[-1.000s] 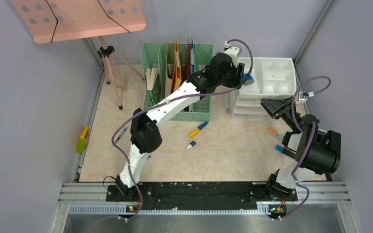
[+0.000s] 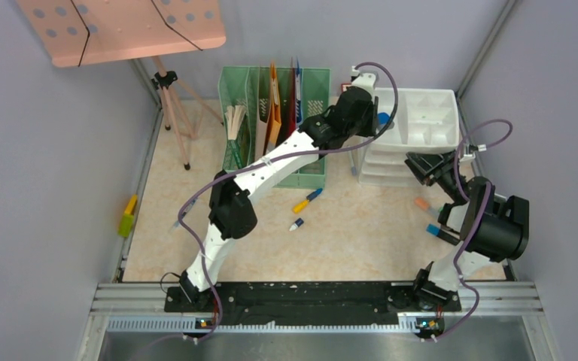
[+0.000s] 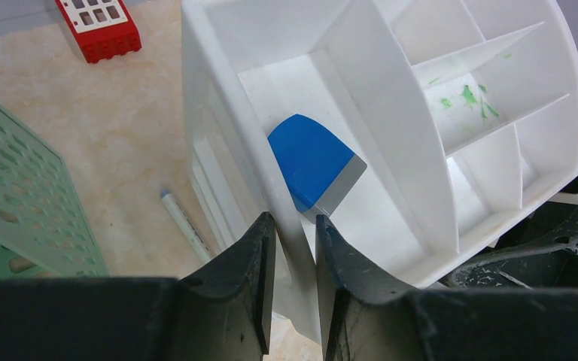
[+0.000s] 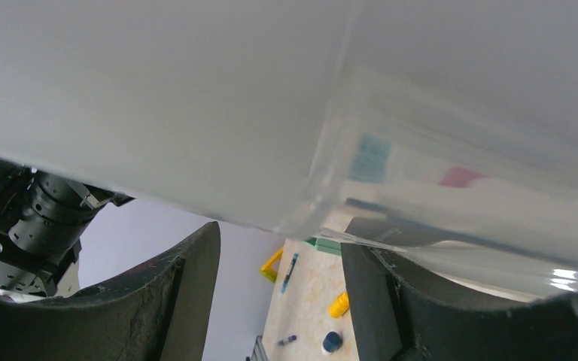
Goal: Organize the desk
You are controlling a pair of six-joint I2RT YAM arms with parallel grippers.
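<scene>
A white drawer unit (image 2: 391, 180) stands at the back right, its top drawer (image 2: 430, 120) divided into compartments. In the left wrist view a blue block with a grey end (image 3: 307, 159) lies in the drawer's long compartment. My left gripper straddles the drawer's side wall (image 3: 267, 150), one finger outside and one inside; the gap is narrow, and whether they press on the wall is unclear. At the unit's front right corner is my right gripper, fingers apart, with a white translucent edge (image 4: 301, 214) close above and beyond them.
A green organizer (image 2: 314, 180) holds folders and sticks. On the desk are a yellow-and-blue marker (image 2: 307, 200), a small blue-capped item (image 2: 296, 224) and an orange piece (image 2: 421, 203). A pink stand (image 2: 174, 105) rises at left. The front middle is clear.
My left gripper has shifted slightly right over the last second, onto the drawer's left wall, close to the blue block. The right arm has barely moved.
</scene>
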